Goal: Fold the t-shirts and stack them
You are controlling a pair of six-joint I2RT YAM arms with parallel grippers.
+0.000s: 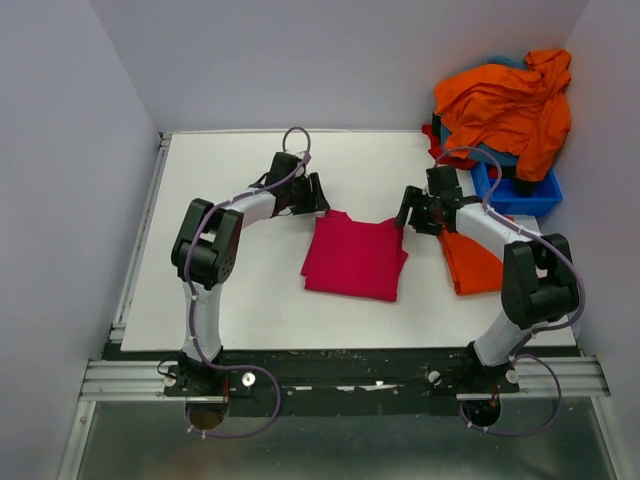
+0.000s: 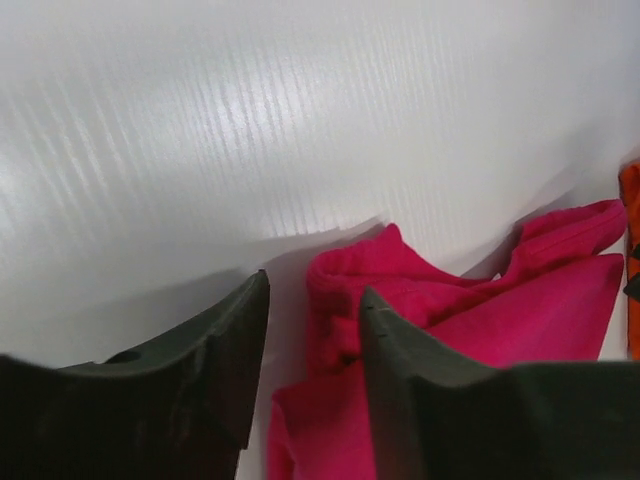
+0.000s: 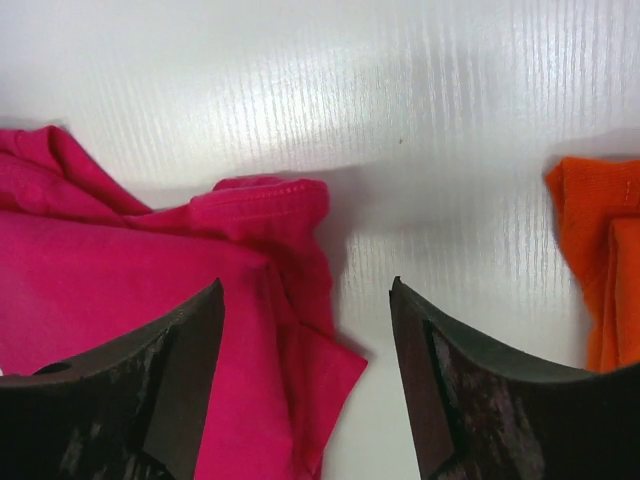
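A pink-red t shirt (image 1: pixel 352 260), folded into a rough rectangle, lies mid-table with its far edge uneven. By its far left corner my left gripper (image 1: pixel 316 193) is part open; in the left wrist view a raised bit of pink cloth (image 2: pixel 345 285) shows beyond the fingers, and none is visibly pinched. At the far right corner my right gripper (image 1: pixel 413 213) stands wide open above the table. The right wrist view shows the corner's rolled hem (image 3: pixel 265 205) ahead of its spread fingers, with nothing gripped. A folded orange t shirt (image 1: pixel 472 262) lies at the right.
A blue bin (image 1: pixel 540 197) at the back right is heaped with orange (image 1: pixel 505 105) and other cloth. The right arm reaches over the folded orange shirt. Bare white table (image 1: pixel 270 310) lies left of the pink shirt.
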